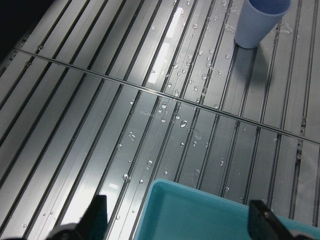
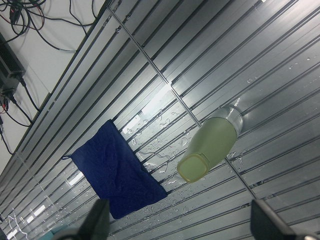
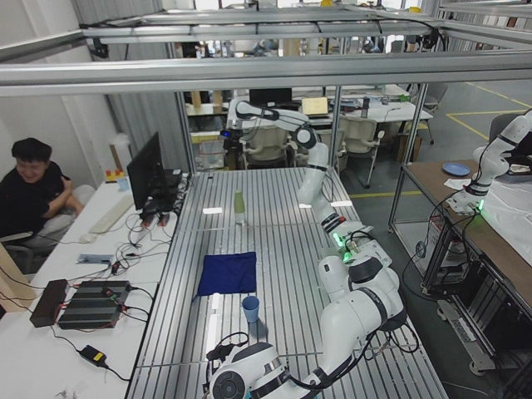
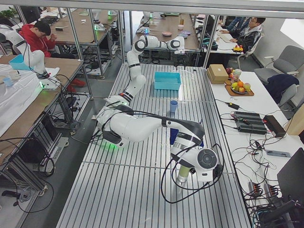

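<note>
A blue cup (image 1: 257, 22) stands upright on the slatted metal table (image 1: 75, 125); a teal bin (image 1: 200, 215) lies nearer in the left wrist view. My left gripper is above the bin's edge, open and empty. My right gripper hangs high over the table, open and empty, above a green bottle (image 2: 212, 142) that stands upright. A dark blue cloth (image 2: 117, 170) lies flat beside the bottle in the right wrist view.
Water drops dot the table. A white side desk (image 3: 108, 349) with power units, cables and a monitor (image 3: 145, 170) runs along one edge; a fruit plate (image 4: 240, 89) sits on it. Much of the table is bare.
</note>
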